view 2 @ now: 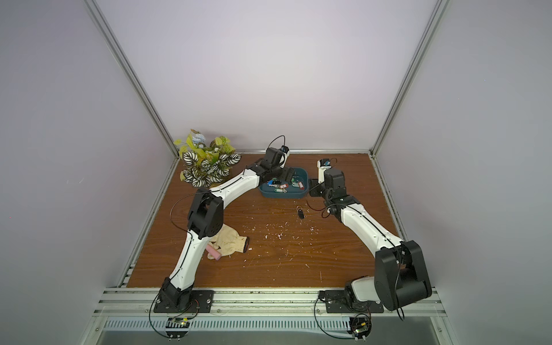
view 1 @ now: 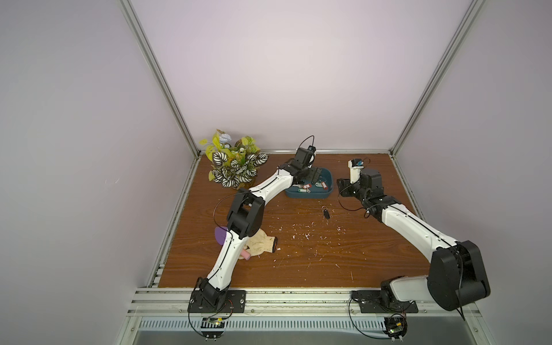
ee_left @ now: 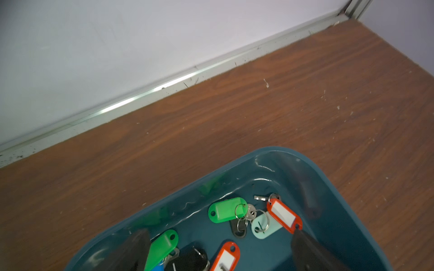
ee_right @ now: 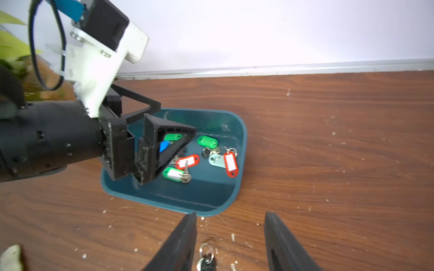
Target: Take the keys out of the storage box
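Note:
In the right wrist view the blue-green storage box [ee_right: 203, 205] holds several keys with tags: a green tag [ee_right: 208, 141], a red tag [ee_right: 230, 164] and a white-and-green tag [ee_right: 173, 174] among them. My left gripper hangs over the box, its fingers wide apart and keys visible below between them. A black key fob with a ring [view 1: 326, 213] lies on the table in front of the box. My right gripper is above the table to the right of the box, fingers apart with nothing between them.
A potted plant [view 1: 233, 161] stands to the left of the box. A beige glove [view 1: 261, 242] and a pink-handled item [view 1: 246, 254] lie at the front left, partly behind the left arm. White scraps dot the table; its right side is clear.

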